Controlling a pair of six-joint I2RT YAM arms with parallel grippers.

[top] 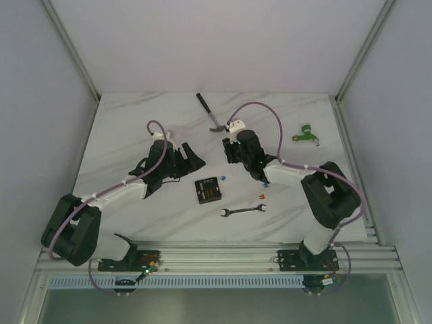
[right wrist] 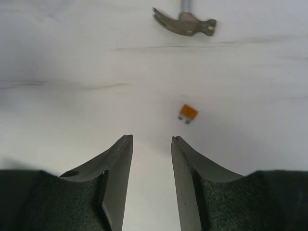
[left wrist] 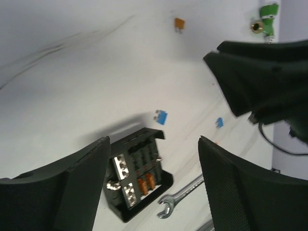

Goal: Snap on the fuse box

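Observation:
The black fuse box (top: 208,190) lies on the marble table at centre; in the left wrist view its open tray (left wrist: 139,175) holds terminals and orange fuses. My left gripper (top: 194,156) hovers behind and left of it, fingers apart with nothing seen between them. My right gripper (top: 228,150) is above the table behind and right of the box; its two fingers are apart in the right wrist view, empty. An orange fuse (right wrist: 189,112) lies beyond those fingers, and a blue piece (left wrist: 162,117) lies beside the box.
A hammer (top: 215,125) lies at the back, a green valve (top: 306,134) back right, a wrench (top: 243,210) in front. Small pieces lie right of the box. The table's left side is clear.

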